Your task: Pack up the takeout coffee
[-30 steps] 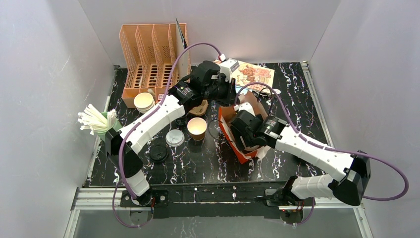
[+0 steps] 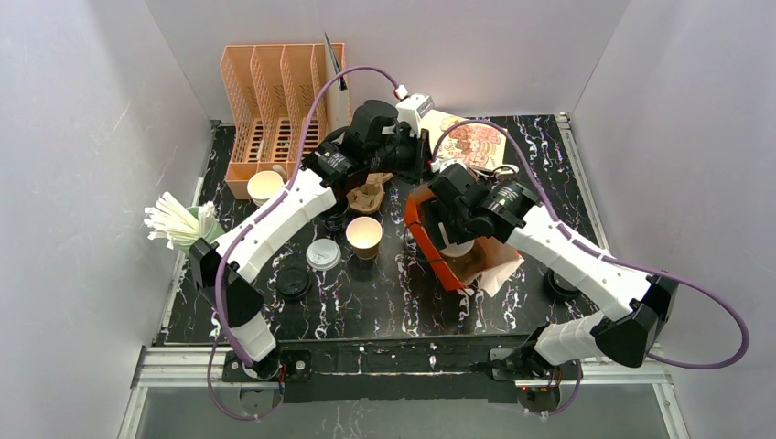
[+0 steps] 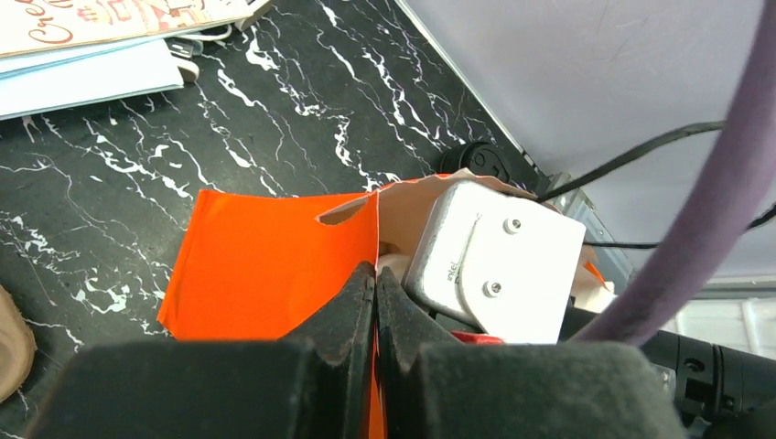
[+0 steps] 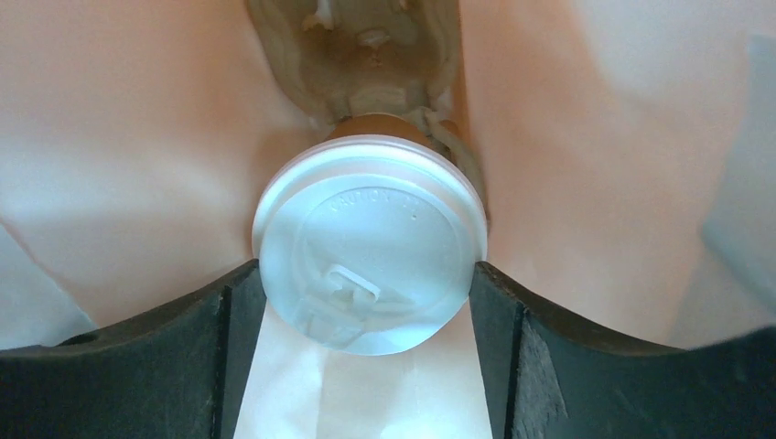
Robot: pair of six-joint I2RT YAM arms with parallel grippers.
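An orange paper bag [image 2: 430,265] stands on the marble counter under both arms. My left gripper is shut on the bag's top edge, thin paper at its tips. Inside the bag a coffee cup with a white lid [image 4: 366,229] sits at one end of a moulded cup tray [image 4: 357,55]. My right gripper is down in the bag with its fingers at either side of the lid; by the look of it they are open around it, and I cannot tell whether they touch.
An empty cup [image 2: 364,233], white lid [image 2: 323,253] and black lid [image 2: 293,282] lie left of the bag. An orange organizer [image 2: 274,91] stands at back left, straws [image 2: 174,219] at far left, printed papers [image 2: 458,137] behind. The front counter is fairly clear.
Both grippers have moved up in the top view, the right arm shifting most. The white lid inside the bag shows more from above, and the bag has shifted slightly.
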